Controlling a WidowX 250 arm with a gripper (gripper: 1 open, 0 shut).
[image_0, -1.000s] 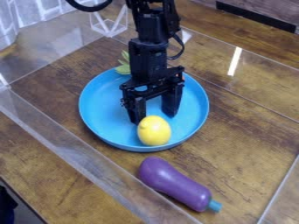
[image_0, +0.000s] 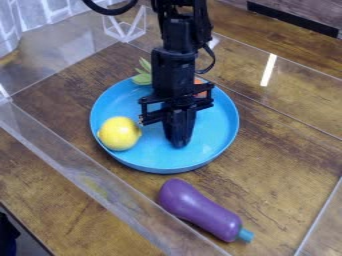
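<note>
The black gripper (image_0: 178, 118) is down inside a blue plate (image_0: 201, 156), shut, with nothing between its fingers. A yellow lemon-like object (image_0: 120, 133) sits at the plate's left side, left of the gripper. Behind the arm, partly hidden, are green leaves (image_0: 143, 75) and a small orange object (image_0: 199, 87) at the back of the plate.
A purple eggplant-like object (image_0: 195, 205) lies on the wooden table (image_0: 274, 150) in front of the plate. A clear plastic edge runs along the left. The table right of the plate is clear.
My gripper snapped shut at the yellow lemon-like object in the blue plate but did not catch it. The yellow object has moved from the plate's front middle leftward and back to its left side. The gripper has shifted slightly within the plate.
</note>
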